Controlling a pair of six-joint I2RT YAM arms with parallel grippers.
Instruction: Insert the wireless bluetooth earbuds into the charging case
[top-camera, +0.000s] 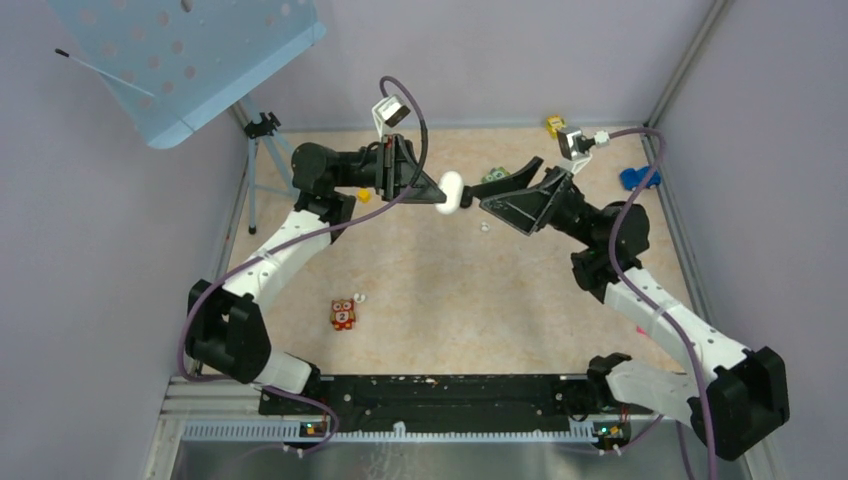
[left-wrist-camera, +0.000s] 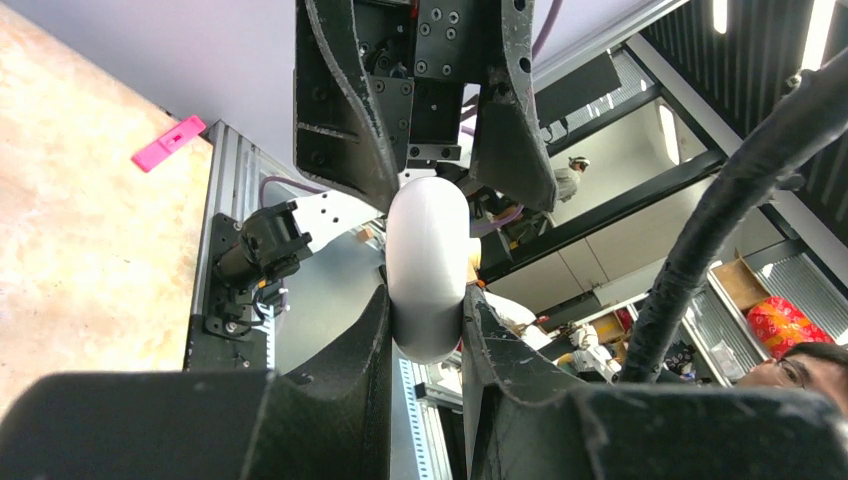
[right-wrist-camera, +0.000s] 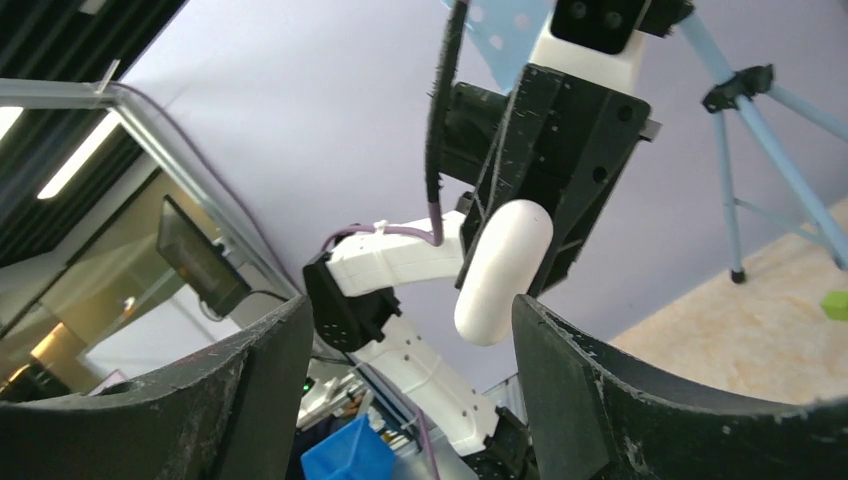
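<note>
A smooth white charging case (top-camera: 450, 192) hangs above the middle of the table, with my left gripper (top-camera: 439, 199) shut on it. In the left wrist view the case (left-wrist-camera: 428, 270) stands upright between the fingertips, and no open lid shows. My right gripper (top-camera: 478, 197) is open just to the right of the case. The right wrist view shows the case (right-wrist-camera: 503, 272) beyond the right fingers, not gripped by them. Small white pieces, possibly earbuds, lie on the table: some beside the owl (top-camera: 360, 297) and one piece (top-camera: 485, 227) below the right gripper. The case's inside is hidden.
A red owl figure (top-camera: 343, 315) is at the front left, a blue toy car (top-camera: 640, 178) at the back right, and a yellow toy (top-camera: 556, 126) at the back. A green owl (top-camera: 495, 175) lies behind the grippers. The front middle of the table is clear.
</note>
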